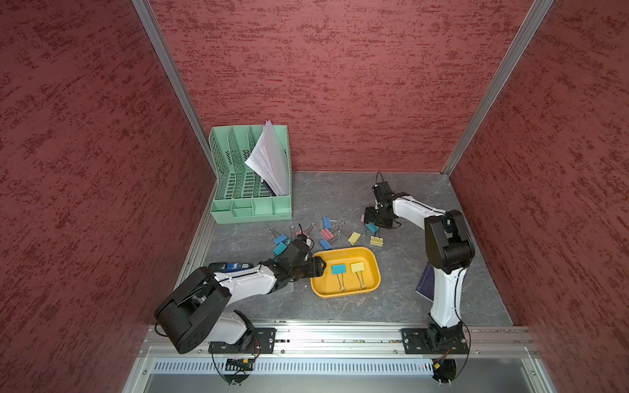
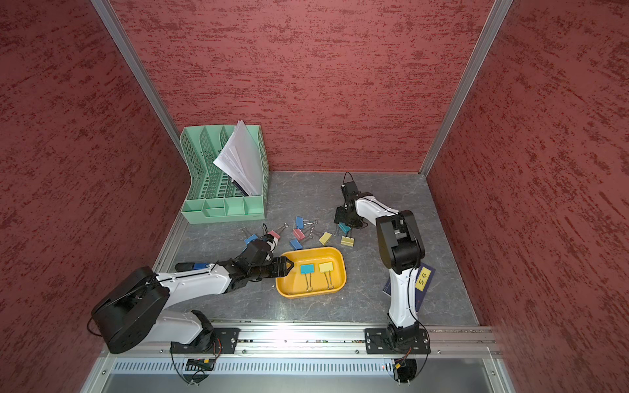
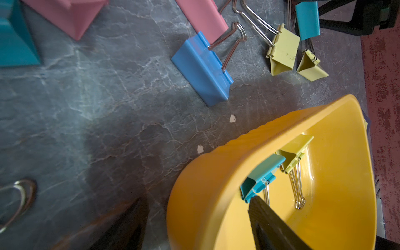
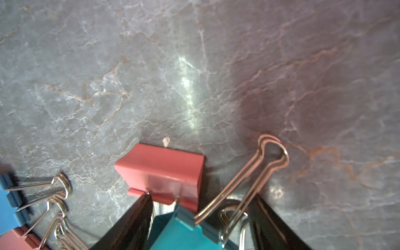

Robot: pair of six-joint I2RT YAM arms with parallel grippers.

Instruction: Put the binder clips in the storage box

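Observation:
In the top left view a yellow storage box (image 1: 317, 288) stands at the front middle, with one turquoise clip (image 1: 338, 268) and one yellow clip (image 1: 357, 266) inside. My left gripper is open at the box's left wall, its fingers apart on either side of the rim. My right gripper stands open over another turquoise clip (image 4: 187, 237), which shows between its fingers. Just beyond that clip lies a red clip (image 4: 166, 166). Close below the right gripper sits a loose yellow clip (image 1: 376, 241); another yellow clip (image 1: 354, 238) lies to its left.
Several blue, red and turquoise clips, including a blue clip (image 1: 325, 244), are scattered behind and left of the box. A green file rack (image 1: 252, 208) with papers stands at the back left. The dark blue box (image 1: 426, 283) lies at right. Back middle table is clear.

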